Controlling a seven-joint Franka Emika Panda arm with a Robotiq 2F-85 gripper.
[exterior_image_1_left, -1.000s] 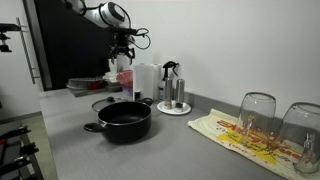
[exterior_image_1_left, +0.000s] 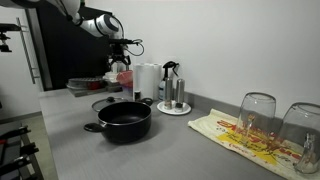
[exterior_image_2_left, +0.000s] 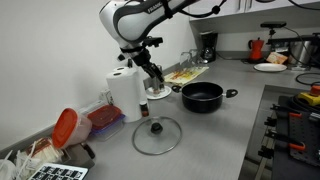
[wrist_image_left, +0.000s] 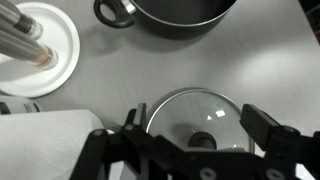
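A glass lid (wrist_image_left: 180, 115) with a silver metal rim and black knob lies flat on the counter, seen between my fingers in the wrist view. In exterior view 2 the same lid (exterior_image_2_left: 158, 136) rests in front of the paper towel roll. The black two-handled pot (exterior_image_1_left: 125, 122) stands uncovered beside it; part of this pot (wrist_image_left: 185, 12) shows at the top of the wrist view. My gripper is open above the lid, its fingers wide apart with nothing between them.
A paper towel roll (exterior_image_2_left: 126, 94) stands close to the lid. Bottles or mills stand on a white plate (wrist_image_left: 62, 75). Upturned glass jars (exterior_image_1_left: 256, 116) sit on a patterned cloth (exterior_image_1_left: 220, 128). Much of the front counter is clear.
Over the last second the arm has shifted toward the left of exterior view 1 and come down slightly. Pot and lid have stayed where they were.
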